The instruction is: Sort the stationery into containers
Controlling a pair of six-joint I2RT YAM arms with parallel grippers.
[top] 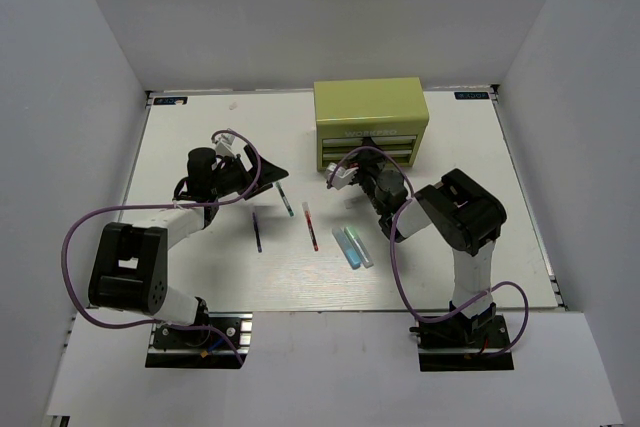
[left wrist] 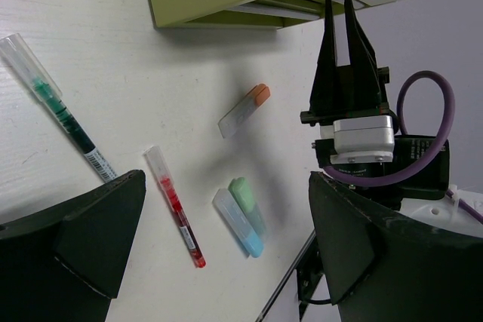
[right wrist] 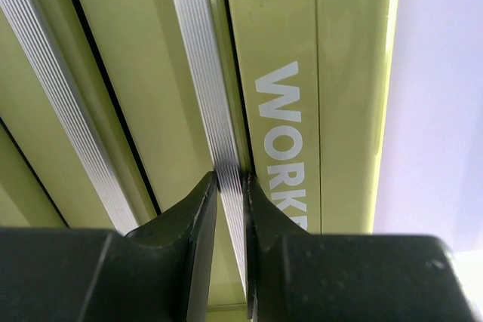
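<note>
Stationery lies loose on the white table: a teal pen, a red pen, a dark pen, a blue-ended piece and a green-ended piece. An orange-ended piece lies near the green drawer box. At its front, my right gripper has its fingers a narrow gap apart at a ribbed silver drawer strip; whether they clamp it does not show. Over the table's left half, my left gripper hangs wide open and empty, near the teal pen's upper end.
Two silver strips cross the box front, below the white lettering. My right forearm covers table to the right of the stationery. Bare table shows at the back left.
</note>
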